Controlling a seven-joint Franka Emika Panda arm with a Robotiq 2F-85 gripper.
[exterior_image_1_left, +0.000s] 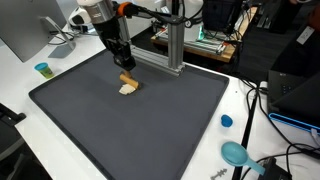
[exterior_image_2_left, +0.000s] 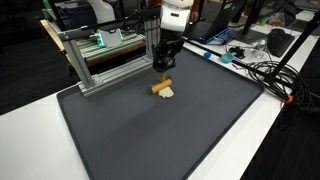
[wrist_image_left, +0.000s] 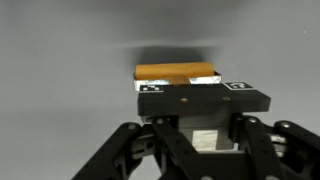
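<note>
A wooden piece shaped like a small mallet hangs below my gripper, its cylindrical head lying sideways. My gripper is shut on a black, white-marked block at the end of the short upright handle. In the wrist view the orange-brown head shows just beyond the held black, white-marked block, which hides most of the handle. A pale, flat piece with an uneven outline rests on the dark grey board, under and beside the head. Whether the head touches it cannot be told.
Behind the gripper, a metal rail frame runs along the board's edge. A blue-topped green cup stands off the far left corner. A blue round item and a teal cup sit off the board's right side. Most of the board is bare.
</note>
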